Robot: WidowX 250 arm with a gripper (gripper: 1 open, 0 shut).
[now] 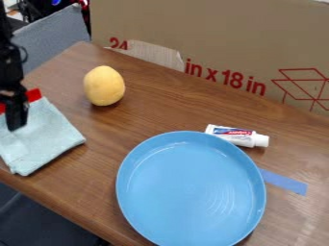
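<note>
The black gripper (13,101) is at the far left edge of the camera view, mostly out of frame, over the top of a pale folded cloth (38,142) and a red item (31,95) behind it. Its opening is hard to see. A yellow oval object (104,86) stands to its right. A blue plate (190,188) lies at the front right, with a toothpaste tube (237,135) just behind it.
A large cardboard box (218,38) stands along the back. The wooden table (141,115) is clear in the middle. A strip of blue tape (283,181) lies right of the plate.
</note>
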